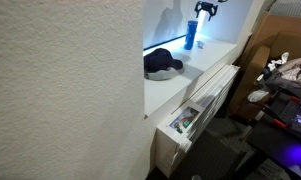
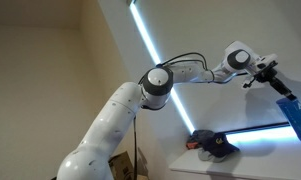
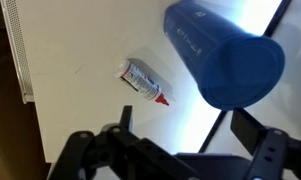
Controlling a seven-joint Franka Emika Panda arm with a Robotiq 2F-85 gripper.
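Observation:
My gripper (image 1: 205, 15) is above the far end of the white ledge. In the wrist view its two fingers stand wide apart, with nothing between them. A blue cylindrical container (image 3: 225, 55) fills the upper right of the wrist view; it stands on the ledge near the wall. Beside it on the white surface lies a small white tube with a red tip (image 3: 143, 82), apart from the fingers. In the second exterior view the gripper (image 2: 272, 80) hangs above and left of the blue container (image 2: 296, 118), and the tube cannot be made out there.
Dark caps (image 1: 162, 65) lie on the nearer part of the ledge (image 1: 195, 72). Below, a drawer (image 1: 188, 122) stands pulled out with small items in it. A dark table (image 1: 282, 145) is at the right. Light strips run along the wall.

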